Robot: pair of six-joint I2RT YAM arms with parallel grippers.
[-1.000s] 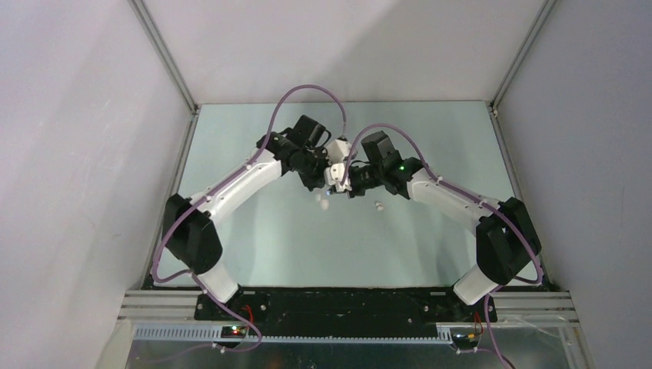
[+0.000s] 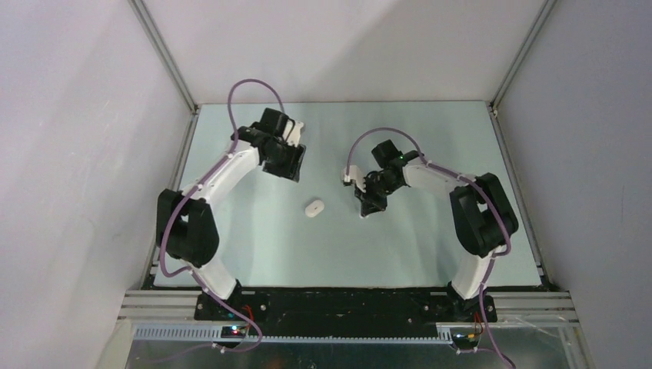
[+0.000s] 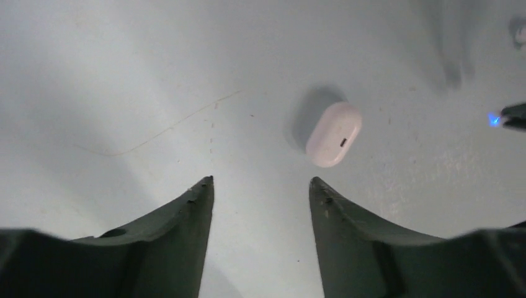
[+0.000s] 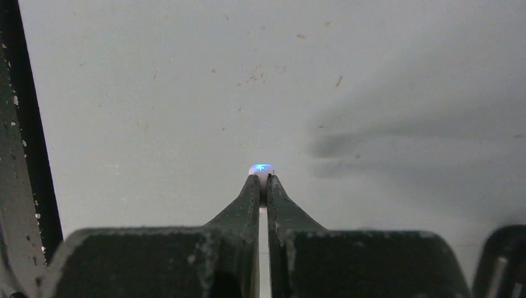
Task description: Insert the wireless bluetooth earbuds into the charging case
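The charging case [image 3: 334, 135] is a pale pinkish pill shape with a small dark slot, lying on the table ahead of my left gripper. No opening shows in it. In the top view the case [image 2: 314, 208] is near the middle of the table. My left gripper stands open and empty, its fingers apart. My right gripper is shut on an earbud [image 4: 261, 169], a small white piece glowing blue at the fingertips. Another small white piece [image 3: 520, 36], likely the other earbud, lies at the edge of the left wrist view.
The pale table [image 2: 254, 238] is mostly bare, with clear room in front of both arms. A dark edge [image 4: 31, 124] runs along the left of the right wrist view.
Both grippers stood close together above the case. My left has moved left and back, my right toward the right front. Two blurred pale shapes below the left gripper are now one still oval.
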